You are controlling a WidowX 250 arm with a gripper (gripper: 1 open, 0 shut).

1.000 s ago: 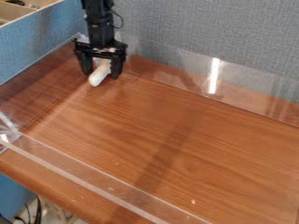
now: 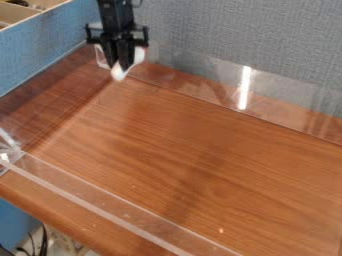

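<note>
My black gripper (image 2: 118, 50) hangs at the back left corner of the wooden table, shut on a white object (image 2: 119, 70). The object is small and elongated and hangs below the fingers, partly hidden by them; I cannot tell exactly what it is.
The wooden tabletop (image 2: 187, 150) is otherwise bare. Clear low walls run along its edges, with a grey textured wall (image 2: 254, 50) behind and a blue side panel (image 2: 34, 50) at the left. Some cables show below the front left edge.
My gripper has risen from near the tabletop, and the white object has moved up with it.
</note>
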